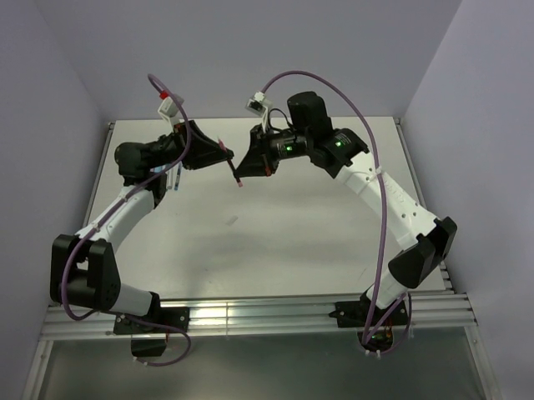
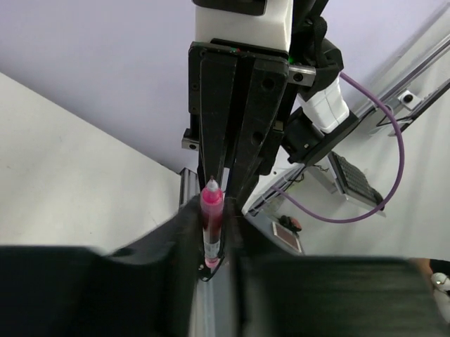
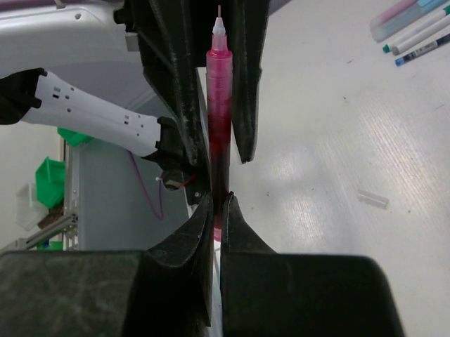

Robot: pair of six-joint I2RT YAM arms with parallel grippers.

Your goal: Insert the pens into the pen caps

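Note:
A red-pink pen (image 1: 230, 162) (image 2: 211, 221) (image 3: 219, 98) is held upright-ish in my right gripper (image 1: 240, 172), which is shut on its lower part. My left gripper (image 1: 224, 153) has its fingers round the pen's upper part; in the right wrist view they stand on either side of it, and whether they touch it I cannot tell. More pens (image 3: 429, 49) and caps (image 3: 408, 17) lie on the table at the back left, partly under my left arm in the top view.
A small clear piece (image 1: 231, 220) (image 3: 373, 199) lies on the bare white table (image 1: 284, 242). Walls border the table at the back and sides.

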